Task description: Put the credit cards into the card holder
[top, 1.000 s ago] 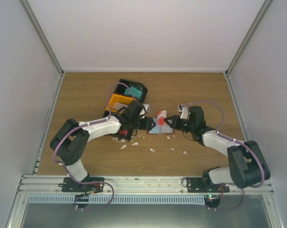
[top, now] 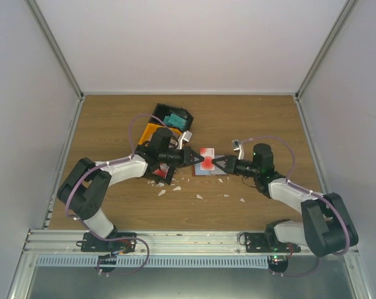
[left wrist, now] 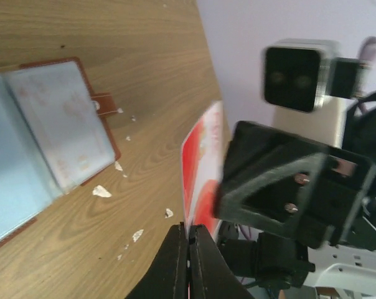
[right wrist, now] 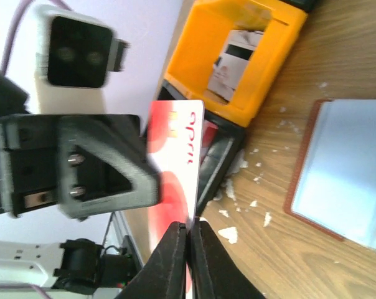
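Observation:
A red-and-white card (top: 206, 159) stands between the two grippers over the middle of the table. My left gripper is shut on the card's edge, as the left wrist view shows. My right gripper has its fingertips at the same card from the other side; whether they grip it is hard to tell. Below lies an open card holder with pale blue and white panels and a brown rim, seen also in the right wrist view (right wrist: 337, 168).
An orange bin (right wrist: 266, 56) and black bins (top: 169, 109) stand at the back left. Small white scraps (top: 162, 192) are scattered on the table. The back right of the table is clear.
The card has shifted left with my right gripper. My left gripper has moved to meet it at the card's edge and has narrowed.

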